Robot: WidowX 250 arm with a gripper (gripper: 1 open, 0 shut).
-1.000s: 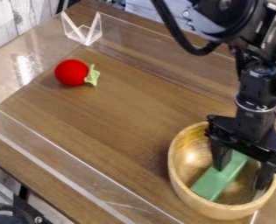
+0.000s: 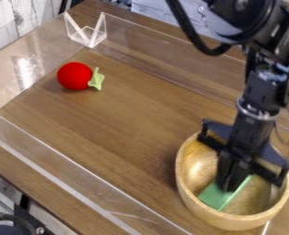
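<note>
My gripper [image 2: 238,156] is down at the wooden bowl [image 2: 202,209] at the lower right, its blurred black body covering the bowl's back part. A green block [image 2: 221,194] lies in the bowl beneath the gripper. The fingertips are blurred against the dark body.
A red tomato-like object [image 2: 74,76] with a pale green leaf lies at the upper left of the wooden table [image 2: 110,128]. A clear, angular holder [image 2: 85,29] stands at the back left. The middle of the table is clear.
The gripper has shifted a little and is motion-blurred now. Its fingers have closed but missed the green block, and there is nothing between them. The bowl stays in place, with the green block still inside it.
</note>
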